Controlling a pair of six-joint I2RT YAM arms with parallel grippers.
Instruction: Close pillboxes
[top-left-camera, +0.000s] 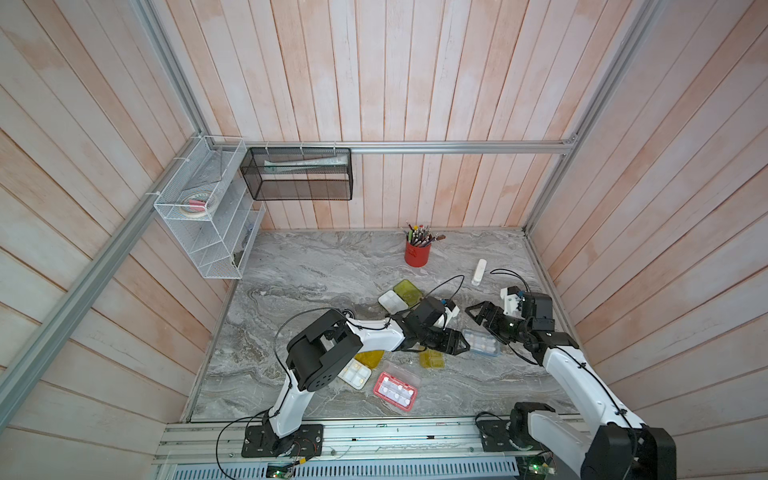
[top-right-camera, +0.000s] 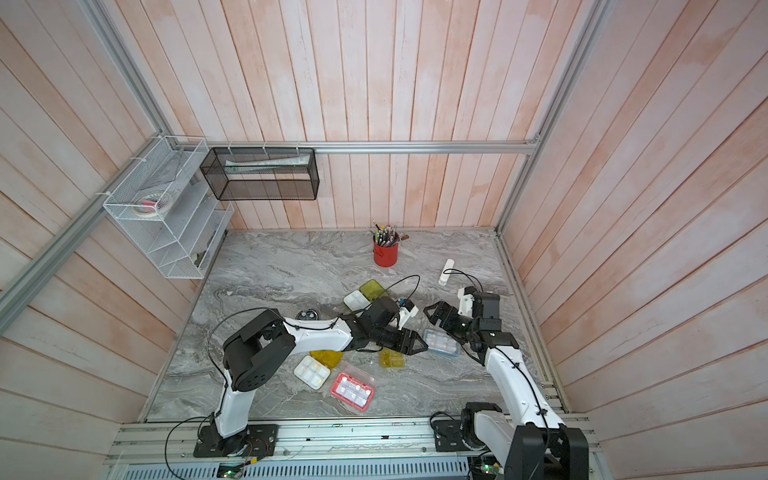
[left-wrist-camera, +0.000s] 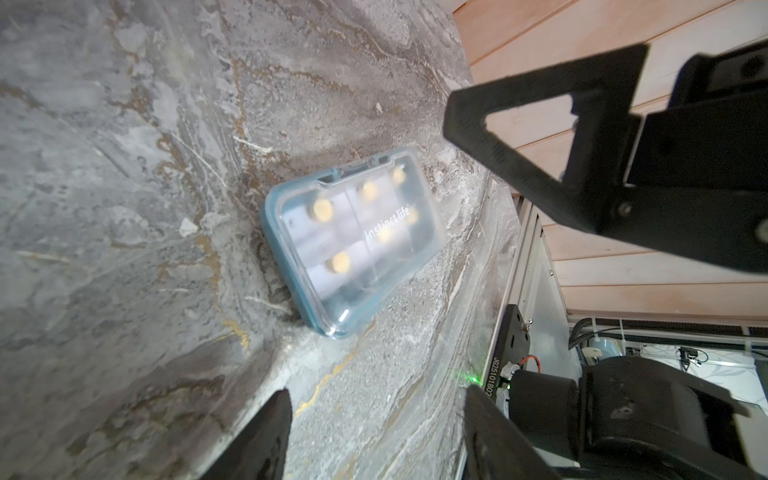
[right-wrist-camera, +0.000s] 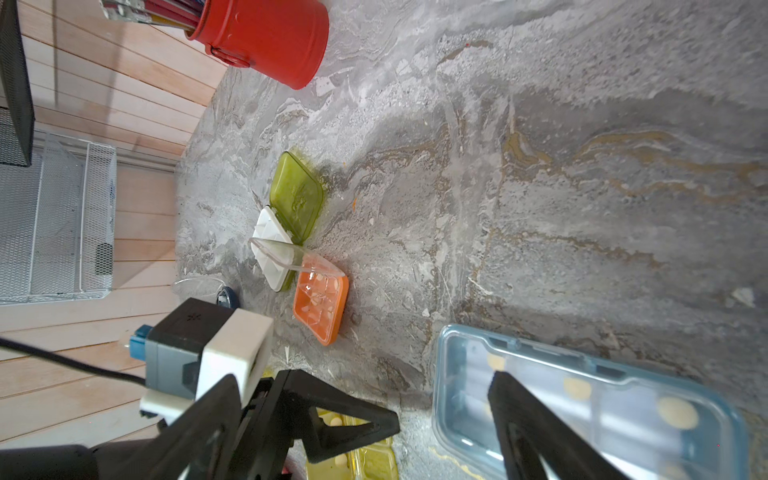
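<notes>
A blue pillbox (left-wrist-camera: 356, 240) with its clear lid down lies flat on the table, pale round pills inside. My left gripper is part open beside it, no object between its fingers. Over the box's other side, my right gripper stands open and empty. An orange pillbox (right-wrist-camera: 320, 304) has its clear lid raised, and a green one (right-wrist-camera: 296, 196) lies unfolded beside it. Under the left arm, a yellow pillbox (top-right-camera: 392, 358) is open. A red pillbox (top-left-camera: 395, 391) and a white-trayed box with yellow lid (top-left-camera: 354, 373) also lie open near the front.
A red pencil cup (top-left-camera: 417, 254) stands at the back of the table, and a white object (top-left-camera: 479, 272) lies to its right. White wire shelves (top-left-camera: 212, 212) occupy the left side. The back left of the table is otherwise clear.
</notes>
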